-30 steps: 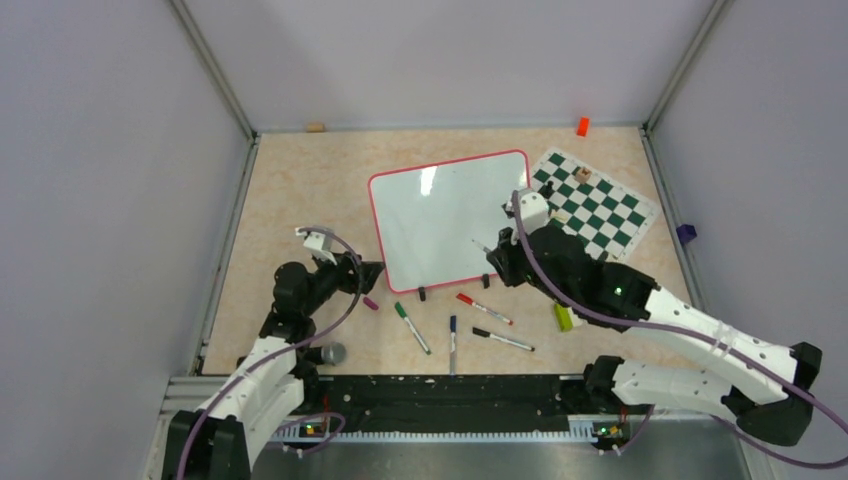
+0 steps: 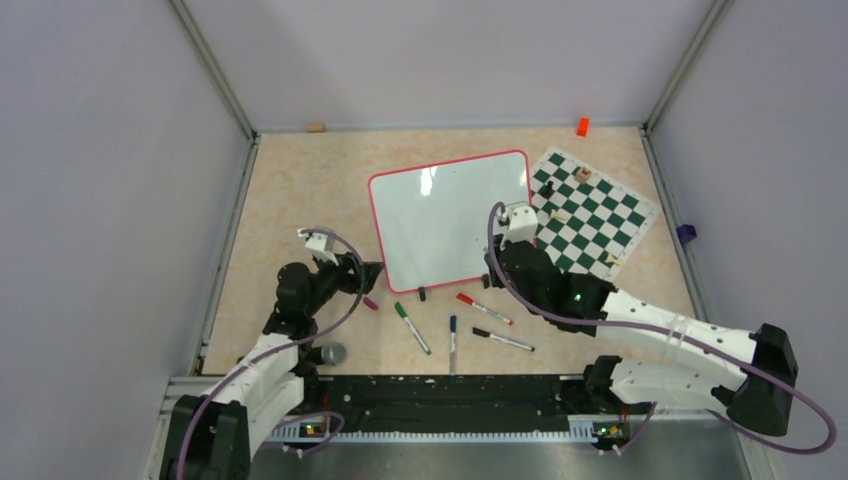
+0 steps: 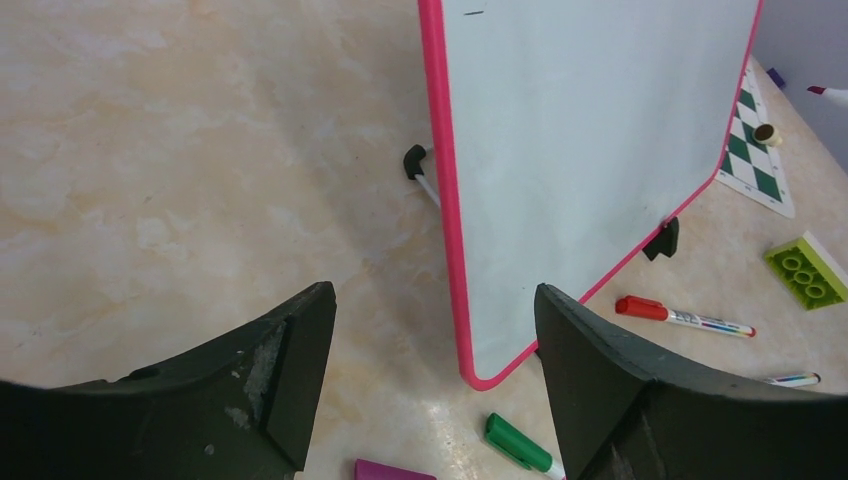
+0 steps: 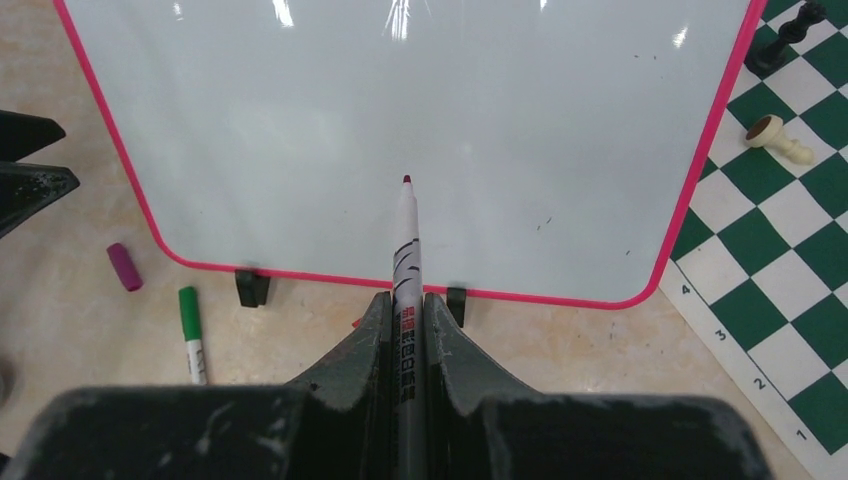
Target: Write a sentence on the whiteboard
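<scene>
The white whiteboard with its pink frame leans on a stand and looks bare except for a few tiny dark specks. My right gripper is shut on a white marker, its dark red tip pointing up toward the board. In the left wrist view the marker's tip shows at the upper right, seemingly clear of the board's surface. My left gripper stands open by the board's lower left corner, nothing between its fingers. A purple cap lies below it.
Green, blue, red and black markers lie in front of the board. A chessboard with a few pieces is on the right. A green toy brick lies right of the markers. The table's left back is free.
My right gripper moved a little farther left. The marker no longer shows in the top view. The left arm is nearly still.
</scene>
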